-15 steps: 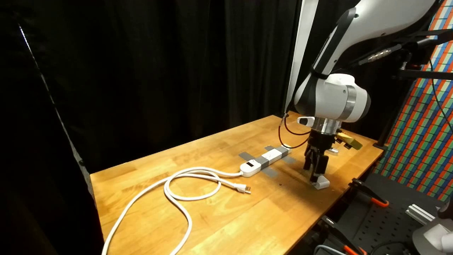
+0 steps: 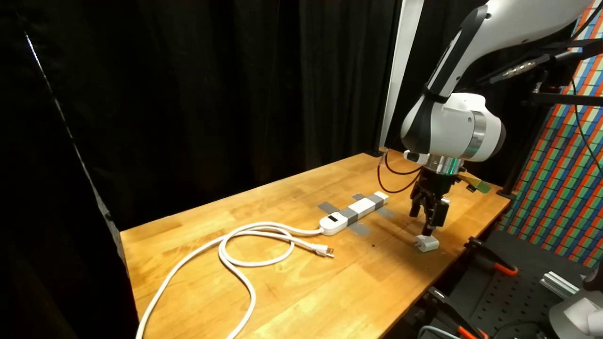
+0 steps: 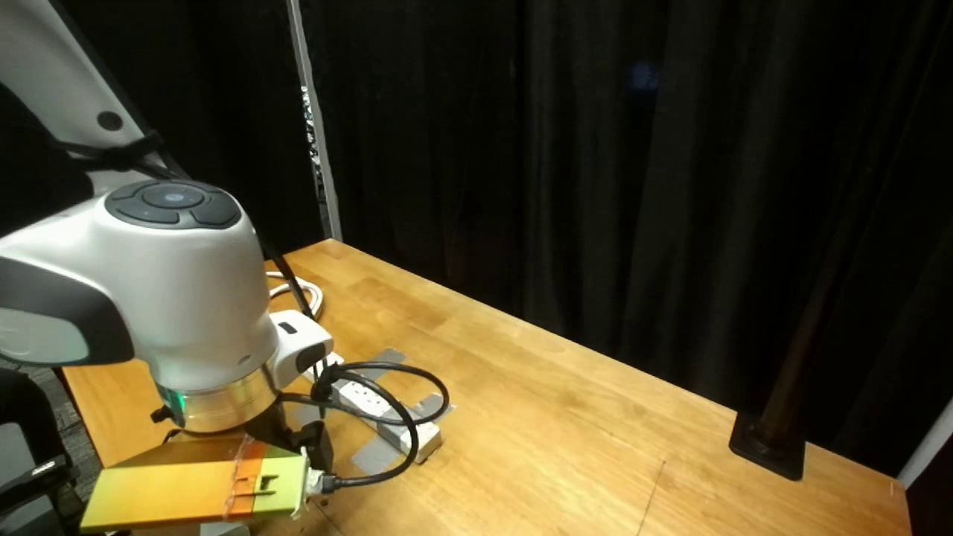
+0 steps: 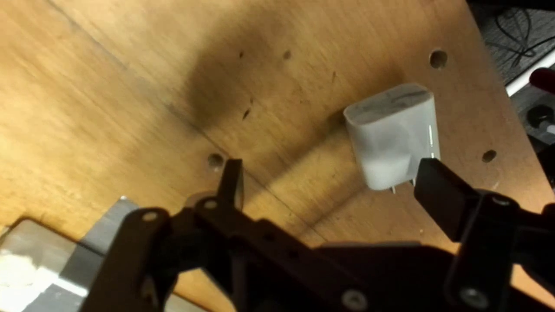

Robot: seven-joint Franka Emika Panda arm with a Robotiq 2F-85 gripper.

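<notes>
A white charger block (image 4: 398, 140) with metal prongs lies on the wooden table near its edge; the same charger (image 2: 427, 243) shows in exterior view 1. My gripper is open, with the charger showing between its fingertips, close to the right one. In the wrist view the right finger (image 4: 442, 195) overlaps the prong end of the charger, while the left finger stands well to its left. From exterior view 1, the gripper (image 2: 428, 220) hangs low over the charger; whether a finger touches it I cannot tell. A white power strip (image 2: 362, 209) is fixed down with grey tape.
The strip's white cord (image 2: 248, 263) loops across the table, ending in a plug (image 2: 323, 250). Another white object (image 2: 446, 200) shows behind the gripper. Clamps (image 2: 490, 257) sit along the near edge. A dark post base (image 3: 768, 445) stands at the far side. Much of the table is clear.
The arm and gripper have shifted right and slightly up in exterior view 1, from the charger's left side to above it. The charger has not visibly moved.
</notes>
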